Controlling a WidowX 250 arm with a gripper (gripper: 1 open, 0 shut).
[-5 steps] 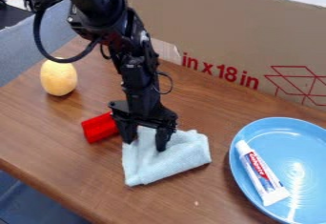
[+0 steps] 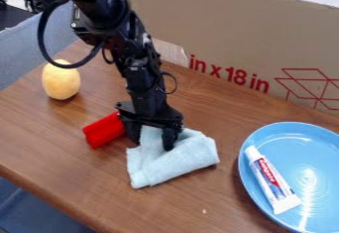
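My black gripper (image 2: 157, 136) reaches down onto a folded pale blue-white cloth (image 2: 179, 163) in the middle of the wooden table, its tips sunk at the cloth's upper left part. Whether the fingers are open or shut on the fabric is hidden. A red cylindrical object (image 2: 103, 130) lies just left of the gripper and the cloth, partly behind them.
A yellow pear-like object (image 2: 61, 80) rests at the left. A blue plate (image 2: 312, 168) with a toothpaste tube (image 2: 271, 180) sits at the right. A cardboard panel (image 2: 232, 34) borders the back. Bare table (image 2: 59, 143) shows at the front left.
The gripper has shifted very slightly over the cloth, and the cloth's upper edge looks a little rearranged. The other objects stay where they were.
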